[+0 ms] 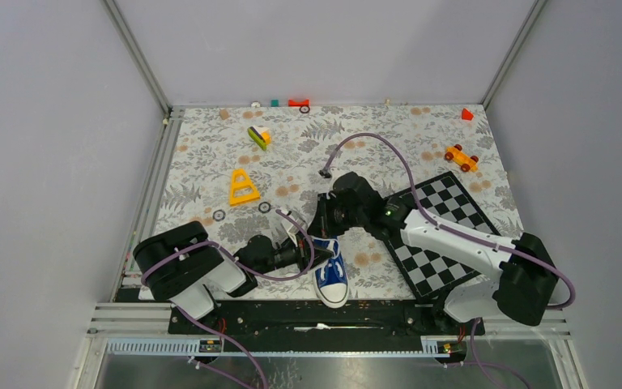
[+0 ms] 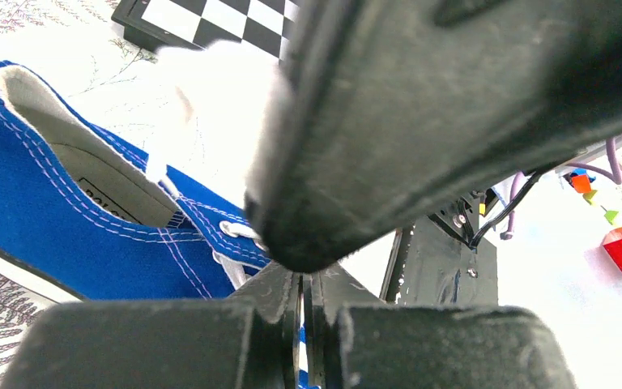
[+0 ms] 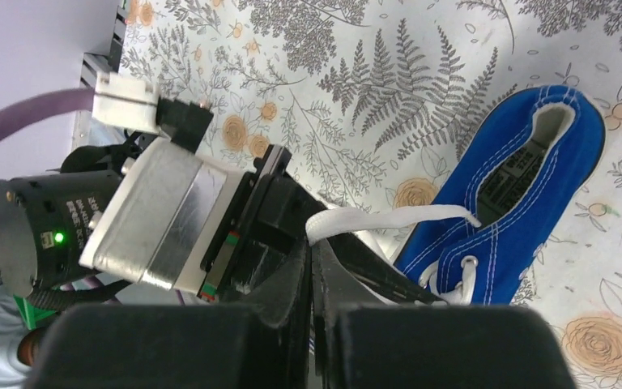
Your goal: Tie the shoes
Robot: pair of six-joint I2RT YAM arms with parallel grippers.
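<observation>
A single blue shoe with a white toe cap lies at the front middle, toe toward the front edge. In the right wrist view, a white shoelace runs from near the shoe's opening to my right gripper, which is shut on it. Low over the shoe's lacing, my left gripper is shut, and nothing clearly shows between its fingers in the left wrist view. The right gripper's dark finger looms close above the left one there, hiding part of the laces. Other lace lies at the eyelets.
A black-and-white checkered board lies right of the shoe, under the right arm. On the left are a yellow triangular frame and dark rings. A toy car stands at the far right. The back middle of the table is mostly free.
</observation>
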